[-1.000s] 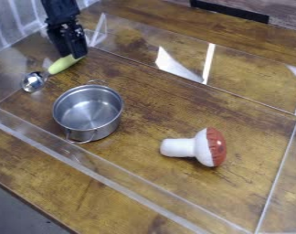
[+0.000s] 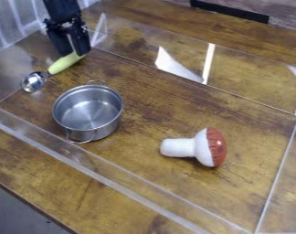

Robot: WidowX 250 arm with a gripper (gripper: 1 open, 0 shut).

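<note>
At the top left my black gripper point(image 2: 74, 46) hangs low over the handle end of a ladle with a yellow-green handle point(image 2: 63, 64) and a steel head point(image 2: 34, 81). The gripper looks open, though its fingertips are small and dark in this view. A steel pot point(image 2: 89, 112) with wire handles stands to the front right of the ladle. A white toy mushroom with a red cap point(image 2: 209, 146) lies on its side at the right.
The wooden table point(image 2: 144, 183) has clear low walls around the work area, with white patches point(image 2: 177, 69) on the back one. The middle and back of the area are otherwise free.
</note>
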